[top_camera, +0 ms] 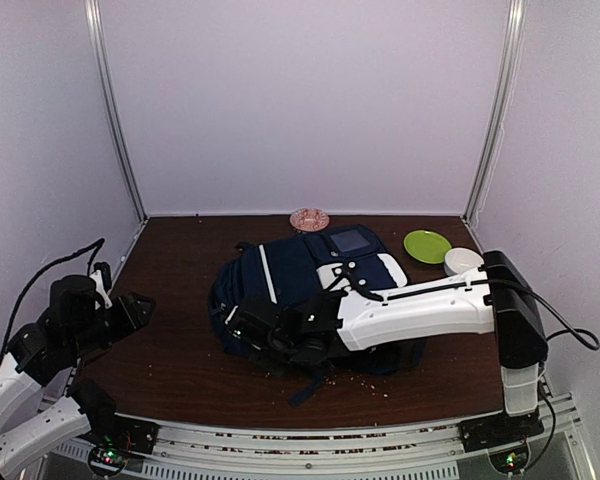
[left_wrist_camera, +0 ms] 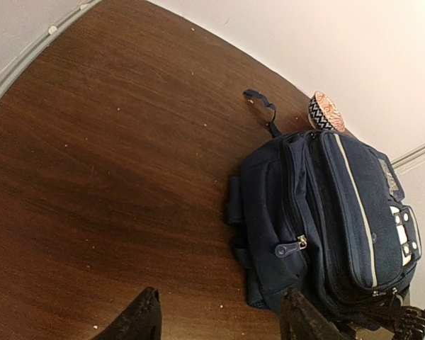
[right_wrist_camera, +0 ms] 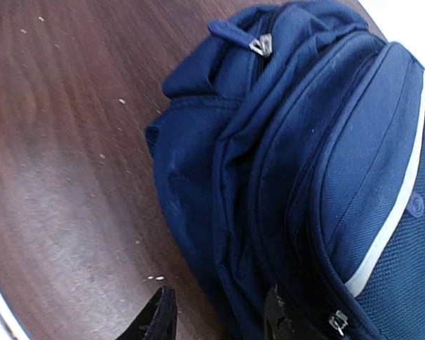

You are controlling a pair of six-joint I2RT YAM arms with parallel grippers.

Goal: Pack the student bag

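Note:
A navy backpack [top_camera: 280, 270] with a white stripe and white pocket lies on the table, seen from its side in the left wrist view [left_wrist_camera: 326, 212]. My right gripper is low over the bag's near-left edge, fingers apart beside the folded fabric and a zipper pull [right_wrist_camera: 338, 320], nothing clearly between them. In the top view the right arm covers the bag's front. My left gripper stands open at the table's left, apart from the bag, with bare table beneath it.
A patterned bowl [top_camera: 309, 219] is at the back, a green plate [top_camera: 427, 244] and white bowl [top_camera: 463, 258] at the back right. The table [top_camera: 170, 300] is clear on the left. Walls enclose the sides and back.

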